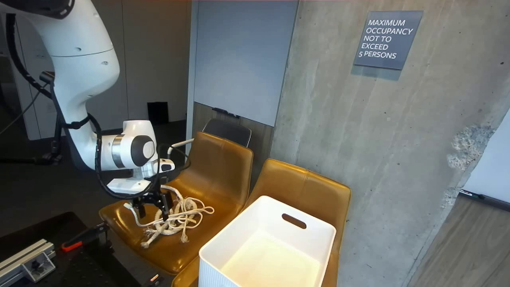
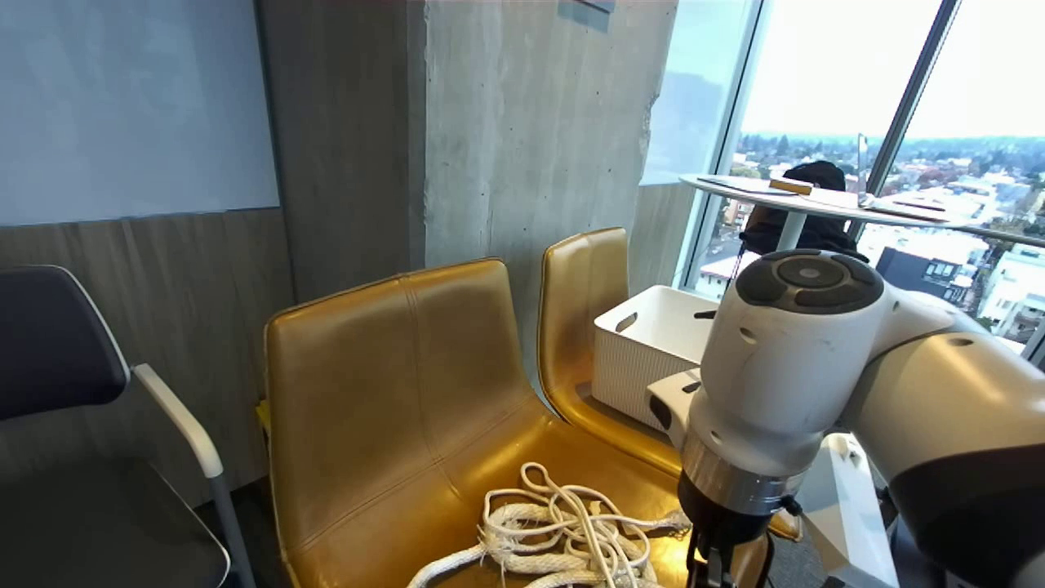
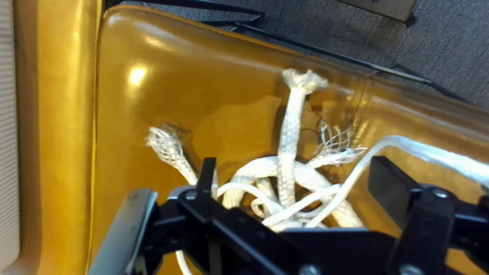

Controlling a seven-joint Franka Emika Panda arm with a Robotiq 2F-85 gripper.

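A tangled white rope (image 1: 184, 215) with frayed ends lies on the seat of the brown leather chair (image 1: 210, 162). Right over it, low against the pile, my gripper (image 1: 153, 208) points downward. In the wrist view its black fingers (image 3: 387, 188) stand wide apart, with coils of the rope (image 3: 287, 151) below and between them, not clamped. One strand rises past the right finger toward the frame's right edge; whether it rests on the gripper there I cannot tell. Exterior view 2 shows the rope (image 2: 568, 534) at the bottom, my fingertips cut off there.
An empty white bin (image 1: 229, 234) sits on a second brown chair (image 1: 306, 184) beside the first. At the lower left are a dark table and a metal rail (image 1: 24, 258). A dark chair with a white armrest (image 2: 181, 421) stands on the other side.
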